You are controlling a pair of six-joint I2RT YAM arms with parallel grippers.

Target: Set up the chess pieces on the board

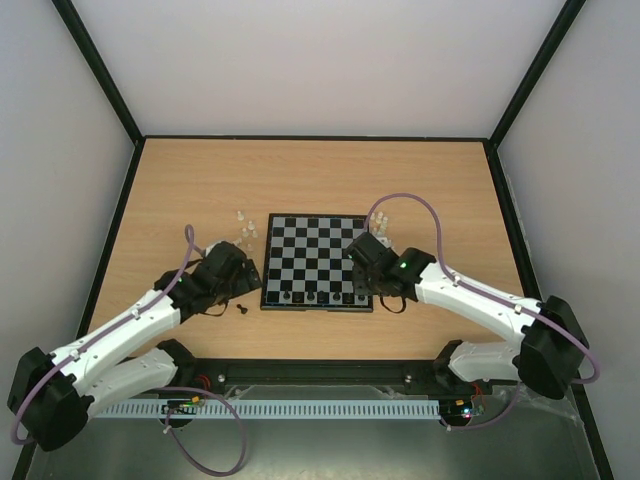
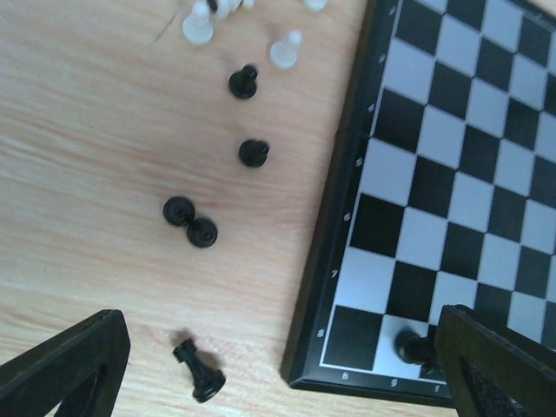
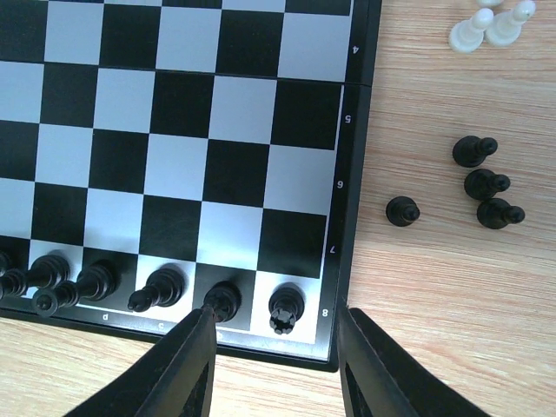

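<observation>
The chessboard (image 1: 318, 216) lies mid-table. Along its near row stand several black pieces, among them a crenellated rook (image 3: 287, 306) on the right corner square and a slimmer piece (image 3: 223, 300) beside it. My right gripper is open above that corner; the rook shows between its fingertips, apart from both. Left of the board my left gripper stands open and empty. In the left wrist view a black piece (image 2: 201, 371) lies tipped over on the wood, and the board's corner square (image 2: 352, 339) is bare, with a black piece (image 2: 415, 346) on the neighbouring square.
Left of the board are several small black pieces (image 2: 201, 232) and white pieces (image 2: 284, 50). To its right stand more black pieces (image 3: 493, 213) and white pieces (image 3: 467, 31). The board's middle squares and the far table (image 1: 310, 175) are clear.
</observation>
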